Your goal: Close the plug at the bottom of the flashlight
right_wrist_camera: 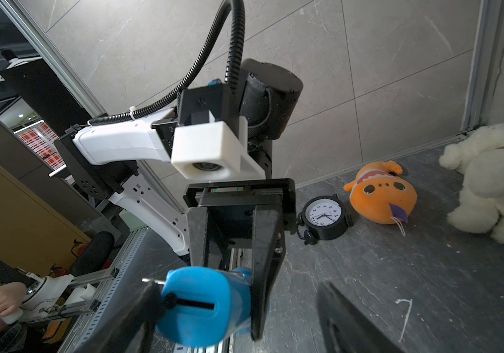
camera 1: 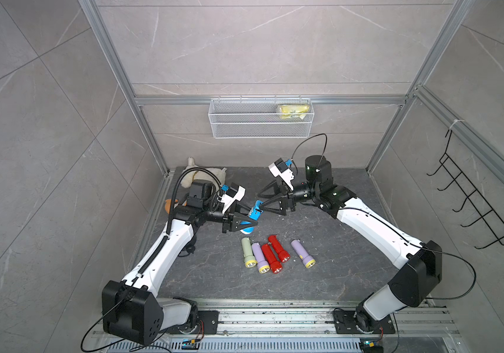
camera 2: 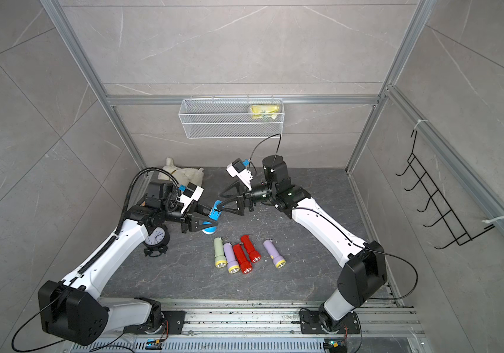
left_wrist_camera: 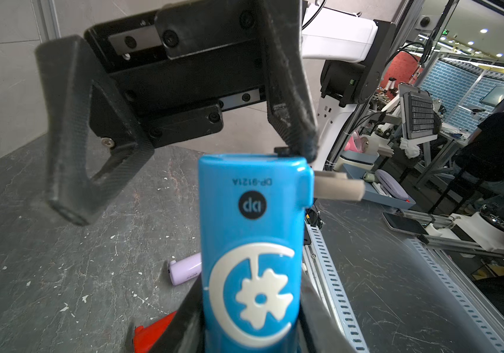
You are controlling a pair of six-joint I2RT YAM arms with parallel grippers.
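A blue flashlight [camera 1: 254,213] with a white logo [left_wrist_camera: 260,297] hangs above the table, my left gripper [camera 1: 246,223] shut on it. Its top end [right_wrist_camera: 196,303] shows a dark slot and a small thin plug sticking out at one side. My right gripper [camera 1: 262,201] is part open at that end, one fingertip [left_wrist_camera: 299,141] at or touching a small black piece on the top edge, the other standing clear.
Several flashlights [camera 1: 269,256] lie below on the table. A clock [right_wrist_camera: 324,214], an orange plush toy [right_wrist_camera: 381,197] and a white plush toy [right_wrist_camera: 493,182] sit at the left. The right of the table is clear.
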